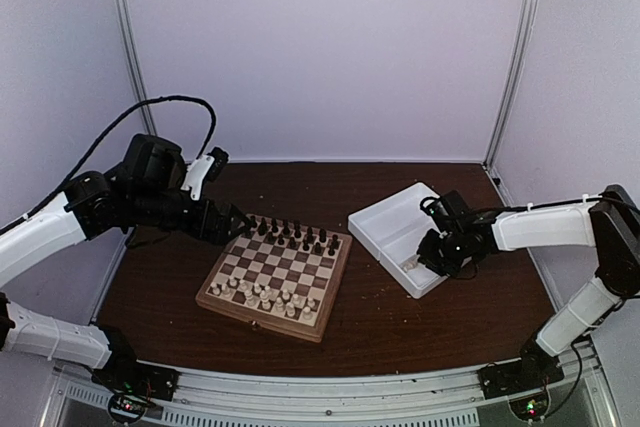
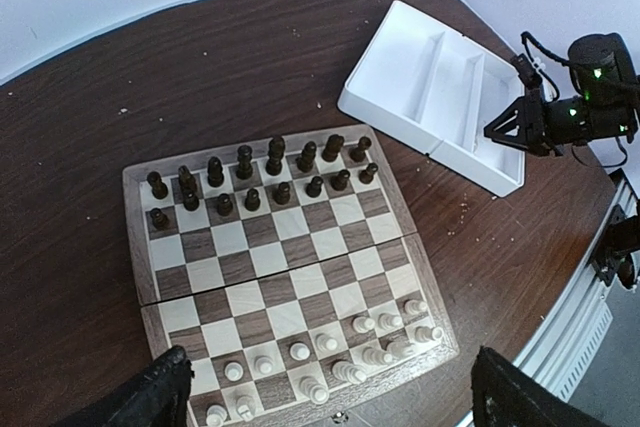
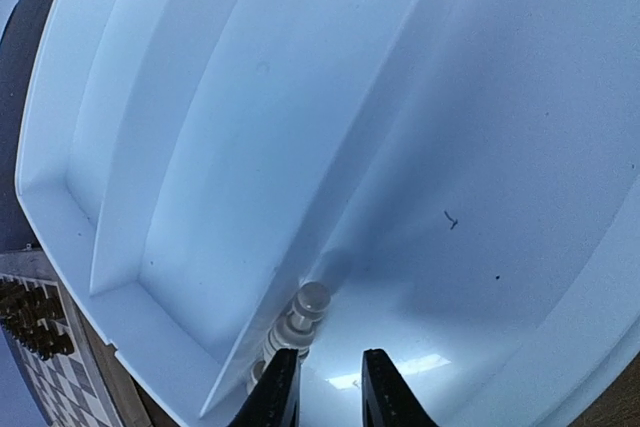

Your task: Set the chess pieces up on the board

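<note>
The wooden chessboard [image 1: 275, 267] holds dark pieces [image 2: 245, 162] in rows along the far side and white pieces [image 2: 347, 372] along the near side. My left gripper [image 1: 235, 222] is open above the board's left end; its fingers frame the board in the left wrist view. My right gripper is partly open inside the white plastic box [image 1: 385, 222], its tips just short of white pieces [image 3: 305, 312] lying against a divider. Nothing shows between its fingers.
The box stands right of the board on the dark table [image 1: 400, 337], with divided compartments. Bare table lies behind and left of the board. Walls enclose the back and sides.
</note>
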